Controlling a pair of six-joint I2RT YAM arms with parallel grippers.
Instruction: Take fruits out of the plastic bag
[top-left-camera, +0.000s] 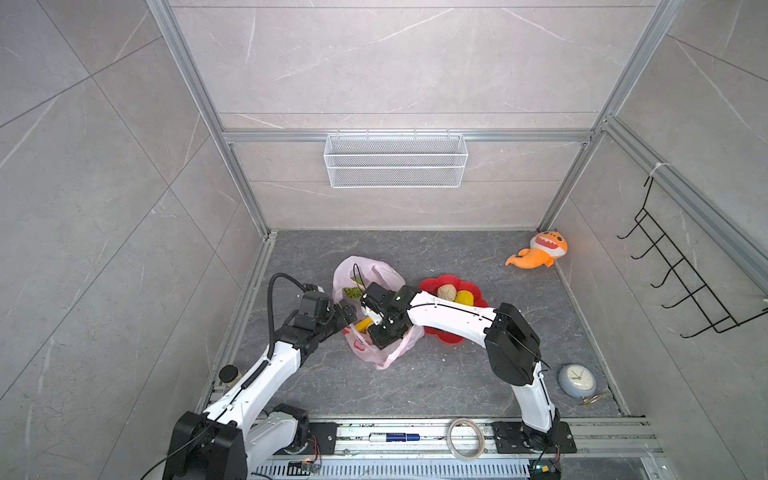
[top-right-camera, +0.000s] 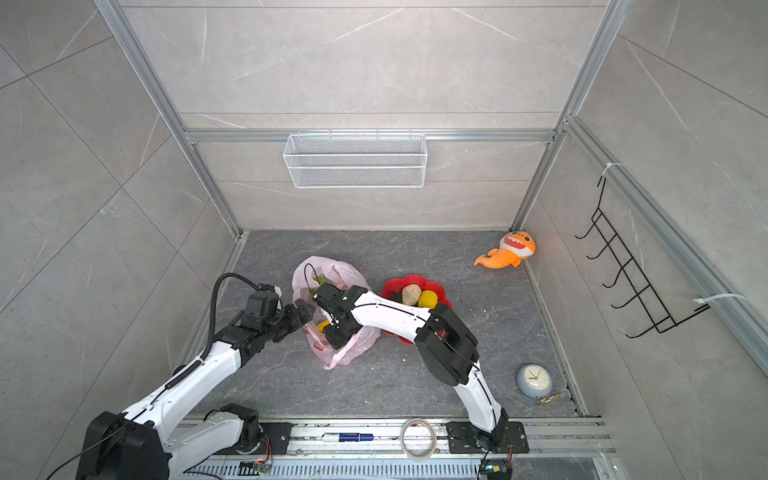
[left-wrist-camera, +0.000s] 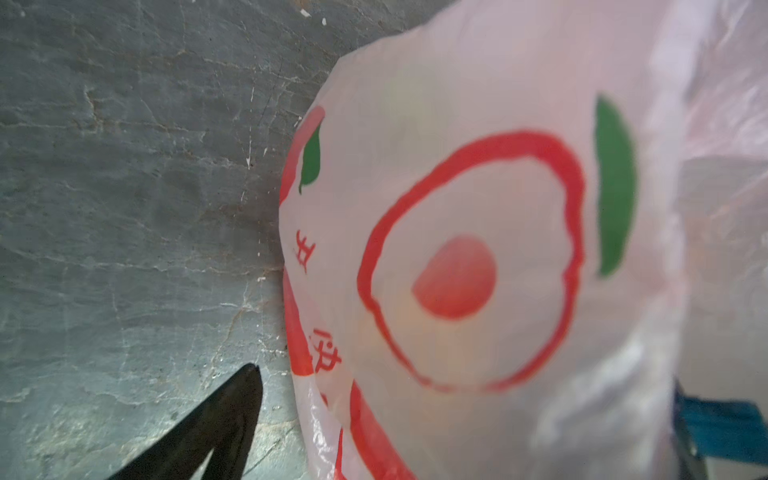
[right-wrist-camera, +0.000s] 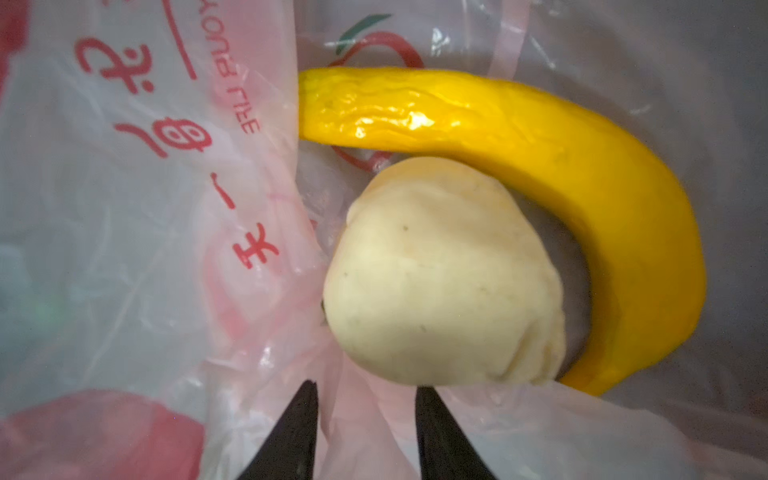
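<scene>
The pink-white plastic bag (top-left-camera: 382, 272) lies open-mouthed on the table. Inside it, in the right wrist view, a yellow banana (right-wrist-camera: 640, 208) curves round a cream-coloured rounded fruit (right-wrist-camera: 440, 280). A green fruit (top-left-camera: 353, 293) shows near the bag's far left side. Down in the bag, my right gripper is shut on pink film, fingertips just short of the cream fruit. At the bag's left side my left gripper (top-left-camera: 349, 312) stands open. One of its dark fingers (left-wrist-camera: 232, 416) is outside the printed bag wall (left-wrist-camera: 480, 200); the other is not clearly seen.
Right of the bag, partly under the right arm, sits a red flower-shaped bowl (top-left-camera: 479, 297) with a beige fruit (top-left-camera: 447, 293) and a yellow one (top-left-camera: 464, 297). An orange toy (top-left-camera: 537, 251) and a clock (top-left-camera: 577, 380) stand farther right. The front middle table is clear.
</scene>
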